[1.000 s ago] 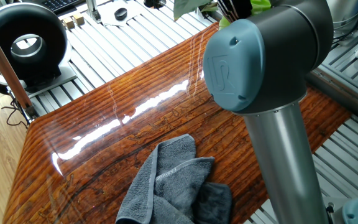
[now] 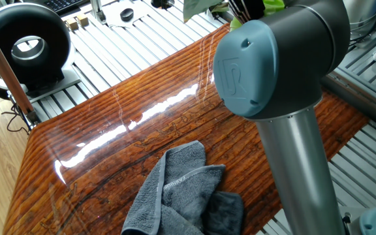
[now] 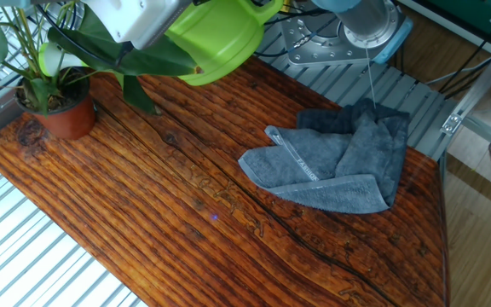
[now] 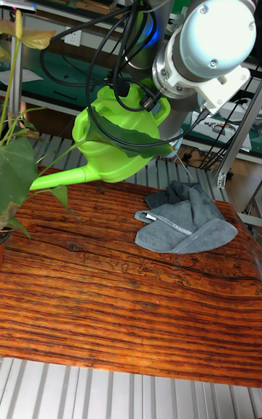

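A bright green watering can point(image 4: 116, 159) is tilted in the air, its spout point(image 4: 58, 179) pointing left toward the potted plant point(image 3: 68, 111). My gripper point(image 4: 148, 101) is at the can's handle side, at the end of the arm. Cables and a large leaf cover much of it, so the fingers do not show clearly; the can hangs from it with no other support visible. In exterior view 2 the can point(image 3: 216, 43) shows at the top, partly behind a leaf, beside a white wrist part point(image 3: 139, 15).
A crumpled grey towel point(image 3: 331, 162) lies on the glossy wooden board point(image 3: 186, 196), near the robot base point(image 3: 318, 43). Most of the board is bare. A black ring-shaped device point(image 2: 28, 49) stands off the board's corner. Loose cables loop around the wrist.
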